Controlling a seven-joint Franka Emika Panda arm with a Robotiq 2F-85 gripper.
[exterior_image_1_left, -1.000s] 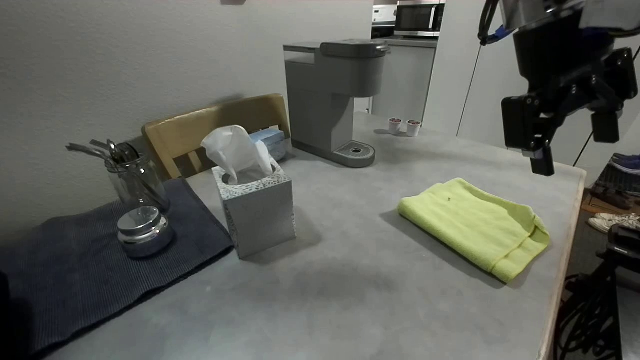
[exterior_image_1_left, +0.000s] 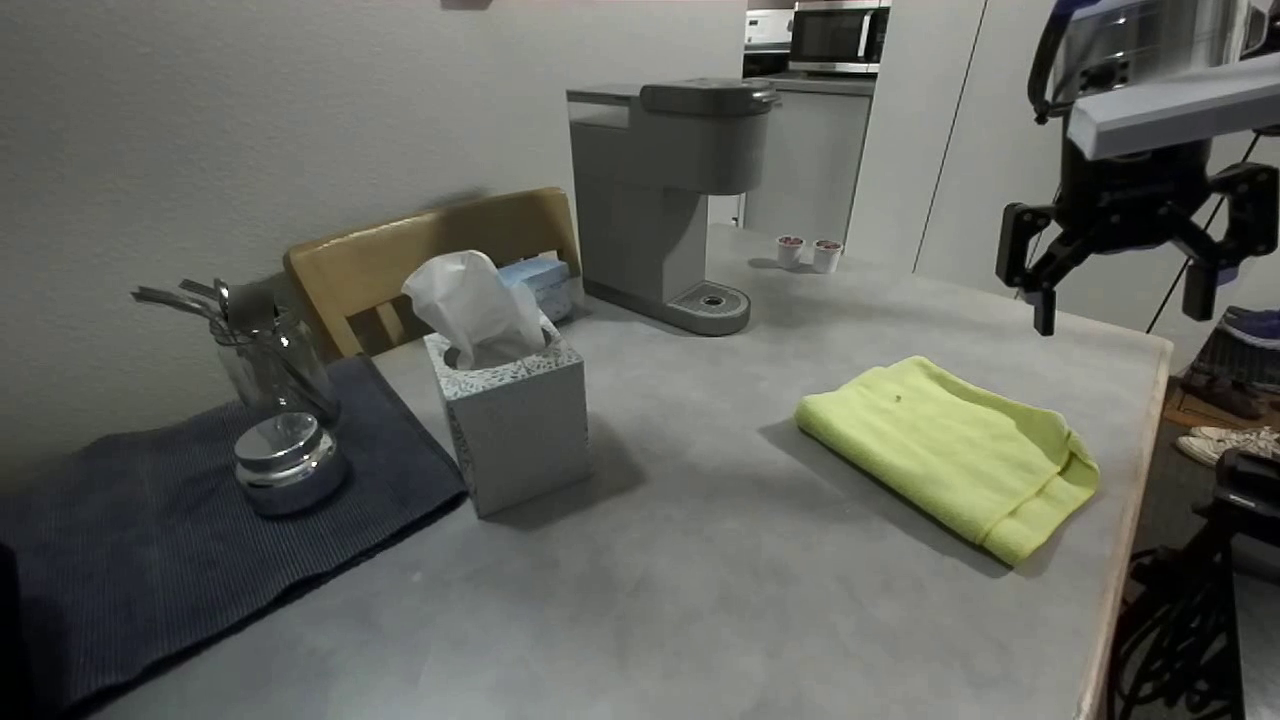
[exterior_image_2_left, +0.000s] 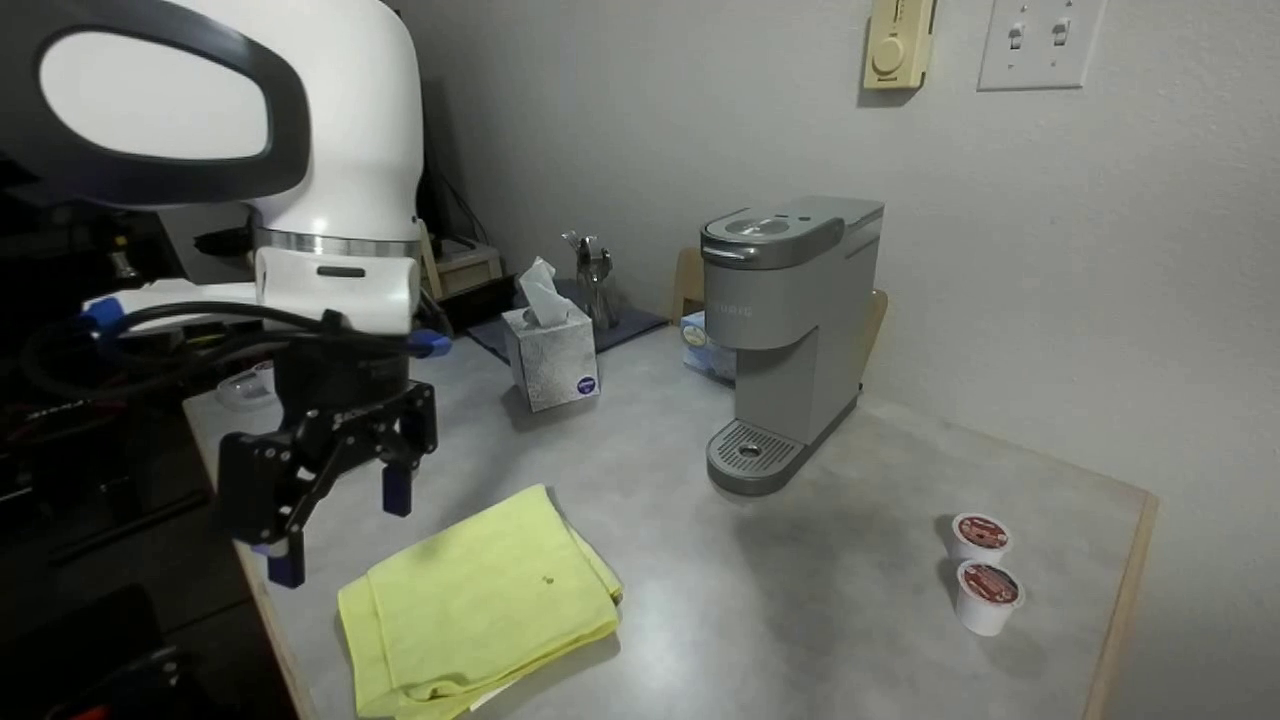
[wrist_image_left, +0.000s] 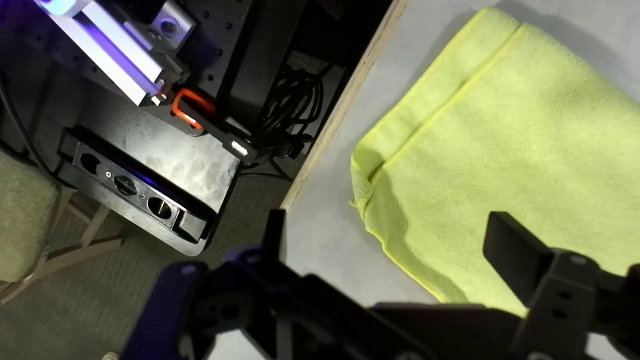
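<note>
A yellow-green cloth (exterior_image_1_left: 948, 450) lies folded on the grey table near its right edge in exterior view 1. In exterior view 2 the same cloth (exterior_image_2_left: 480, 600) is at the near left, one edge strip folded over. My gripper (exterior_image_1_left: 1122, 314) hangs in the air above the table's edge, apart from the cloth. Its fingers (exterior_image_2_left: 397, 490) stand wide apart with nothing between them. From the wrist, the open gripper shows one fingertip over the cloth (wrist_image_left: 510, 150) and the other by the table's wooden edge.
A grey coffee maker (exterior_image_2_left: 780, 348) stands at the back, with two coffee pods (exterior_image_2_left: 984, 598) to its right in exterior view 2. A tissue box (exterior_image_1_left: 522, 420) and a dark placemat (exterior_image_1_left: 180, 540) with a jar of utensils (exterior_image_1_left: 276, 360) occupy the other side. Mid-table is clear.
My gripper has turned about its upright axis and shifted slightly, staying open above the table's edge. The cloth and the other objects have not moved.
</note>
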